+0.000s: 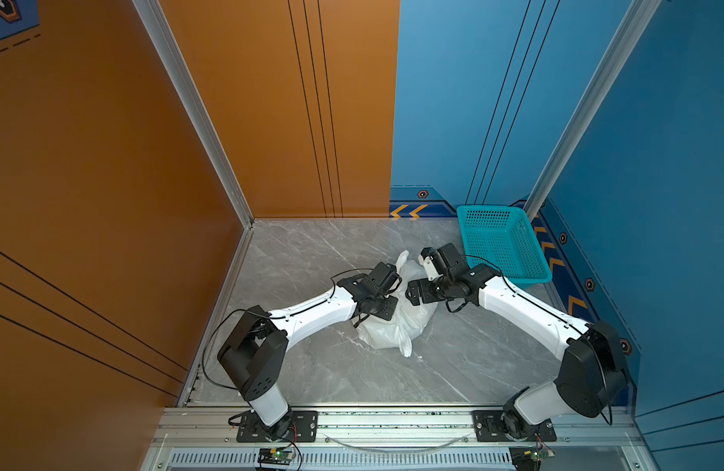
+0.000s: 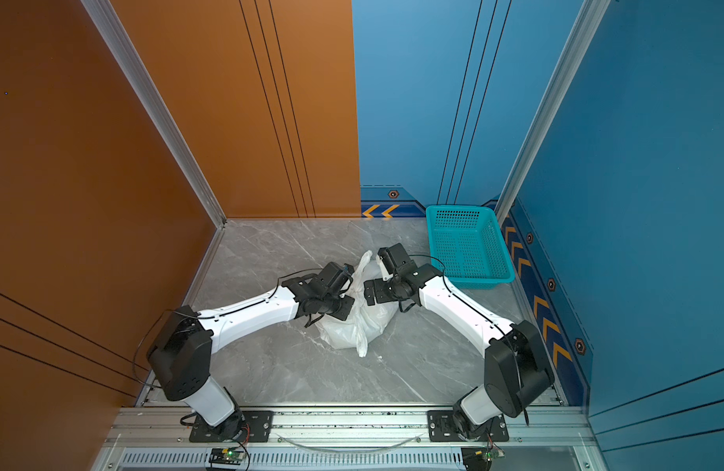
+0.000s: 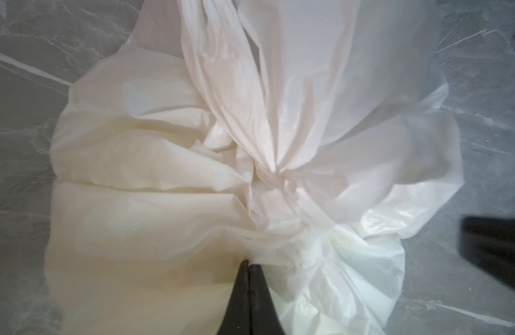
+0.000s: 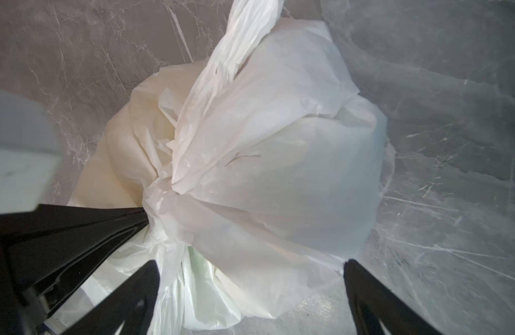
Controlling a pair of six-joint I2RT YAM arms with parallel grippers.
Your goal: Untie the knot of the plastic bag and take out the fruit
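A white plastic bag lies mid-table, its knot showing in both wrist views, with twisted handles running out from it. The fruit is hidden inside. My left gripper is shut, its tips against the bag just below the knot; whether plastic is caught between them is not clear. In the right wrist view that gripper reaches in from the left beside the knot. My right gripper hangs open over the bag, its blurred fingertips either side of the lower part.
A teal basket stands at the back right. The grey table is clear at the back left and in front of the bag. Both arms reach in close together over the bag.
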